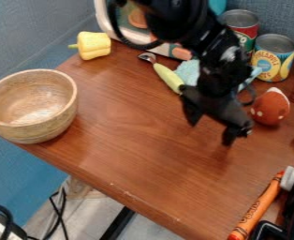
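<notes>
The black robot arm reaches down from the top centre, and its gripper (210, 126) hangs over the middle right of the wooden table, fingers spread apart with nothing visible between them. A small brown-orange football-like object (270, 109) lies just right of the gripper. A wooden bowl (30, 118) stands at the table's left edge. Behind the arm lie a yellow-handled utensil (168, 77) and a pale blue cloth, partly hidden.
Two cans, a tomato juice (240, 22) and a yellow one (272, 60), stand at the back right. A yellow object (92, 45) lies back left. An orange crayon-shaped object (256, 211) and black items line the right edge. The centre and front are clear.
</notes>
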